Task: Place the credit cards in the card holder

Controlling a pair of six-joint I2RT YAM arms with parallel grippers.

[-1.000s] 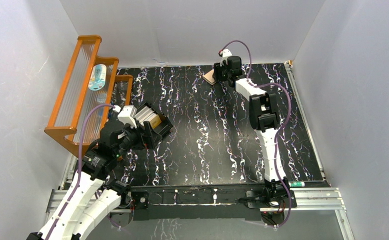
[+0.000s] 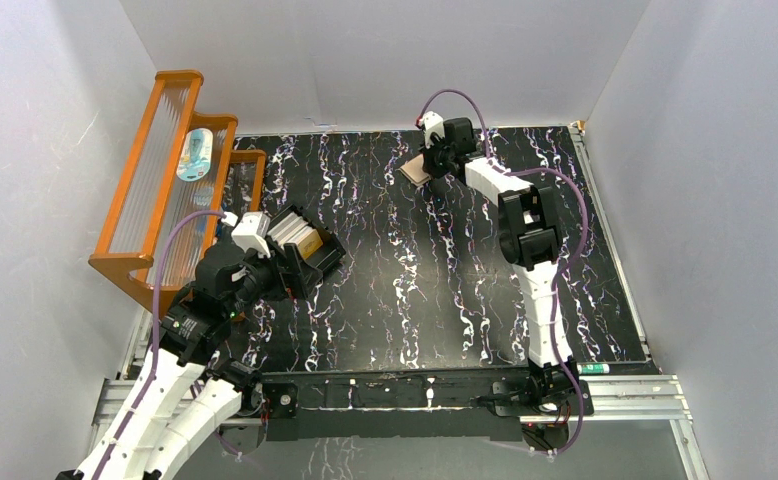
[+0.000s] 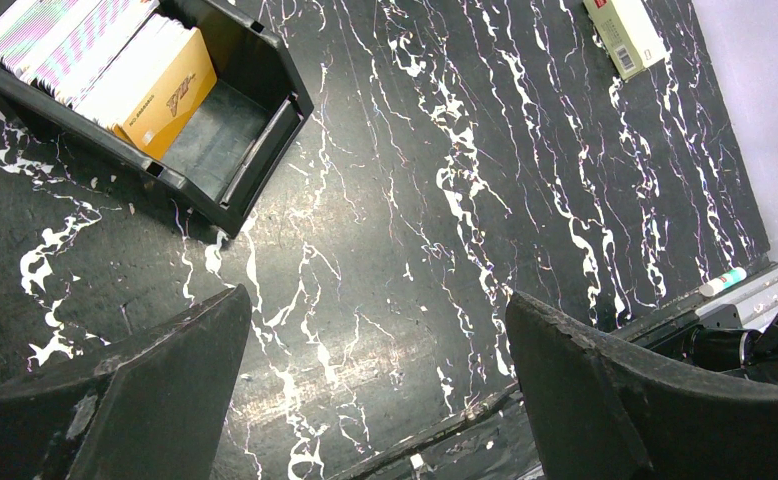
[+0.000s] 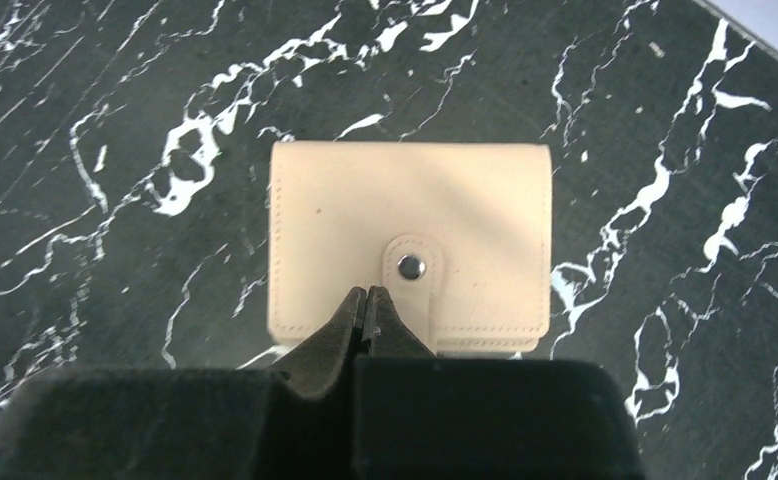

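Observation:
The tan card holder lies flat on the dark marbled table, its snap strap closed over the front with a silver snap. Over its lower edge my right gripper is shut, fingertips together with nothing between them. The strap shows to the right of and behind the tips, outside them. From above, the card holder sits near the back wall, partly under that gripper. My left gripper stands open and empty above bare table. A black box holds a packed row of cards and a yellow card.
A wooden rack with a blue-and-white package stands at the left. A green-capped white tube lies at the front right edge. The middle of the table is clear.
My right gripper has closed next to the card holder's strap without catching it. The left gripper has barely moved.

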